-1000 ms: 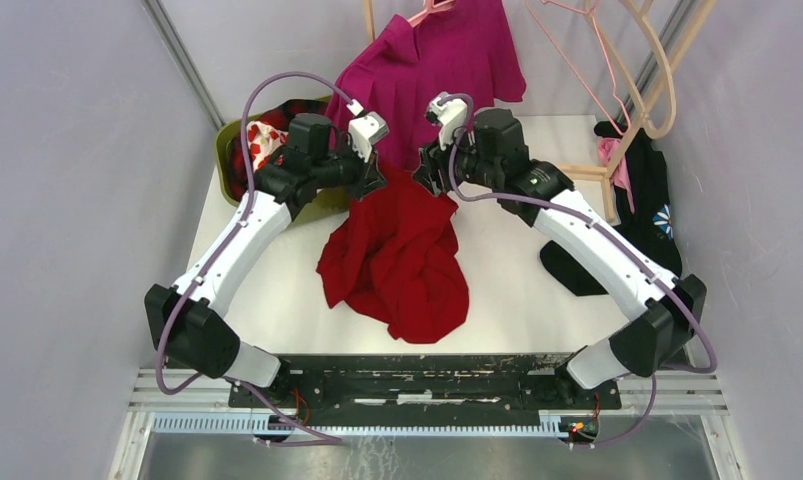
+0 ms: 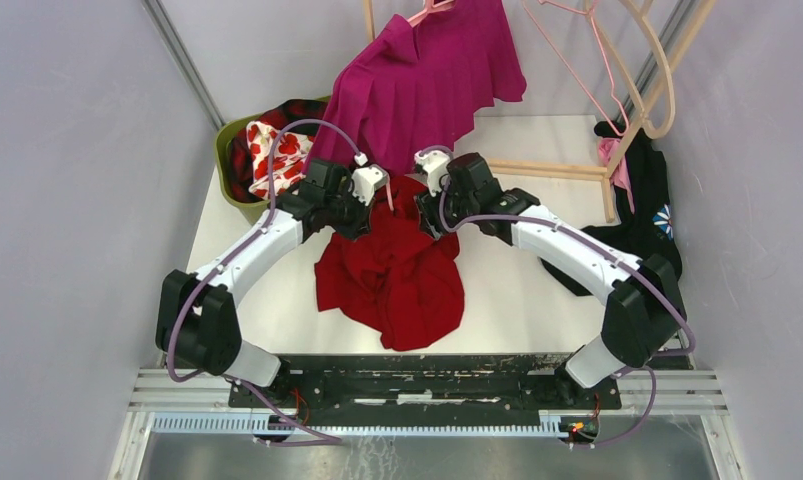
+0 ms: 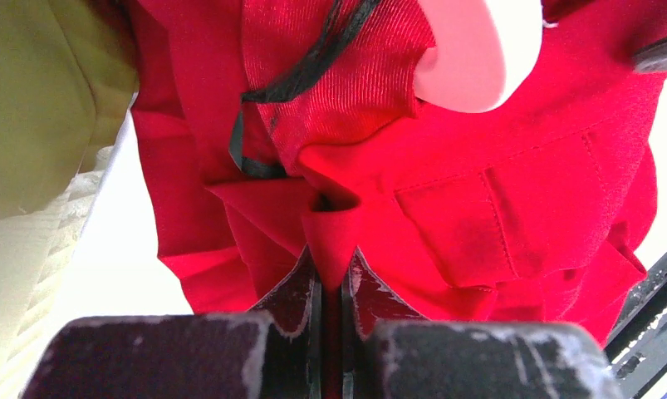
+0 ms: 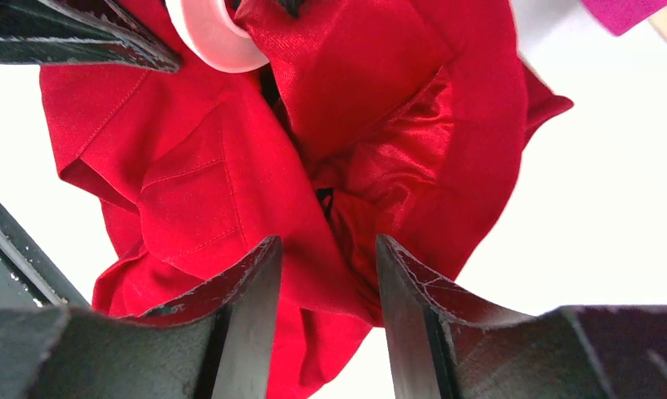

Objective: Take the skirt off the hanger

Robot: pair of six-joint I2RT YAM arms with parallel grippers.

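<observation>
A red skirt (image 2: 397,300) lies bunched on the white table, with a pink hanger (image 3: 475,66) among its upper folds in the left wrist view. My left gripper is shut on a fold of the red fabric. My right gripper stands open over the skirt, to the right of the left one; in the right wrist view a fold lies below and between its fingers. A magenta pleated garment (image 2: 427,70) hangs on another hanger behind both grippers.
A green basket (image 2: 227,180) of clothes stands back left. A wooden rack (image 2: 657,90) with an empty pink hanger is at the right, with black clothing (image 2: 637,230) beneath. Table space is clear either side of the skirt.
Both grippers have moved toward the front of the table. The upper part of the red skirt has shifted, and a pink hanger end now shows by the left gripper.
</observation>
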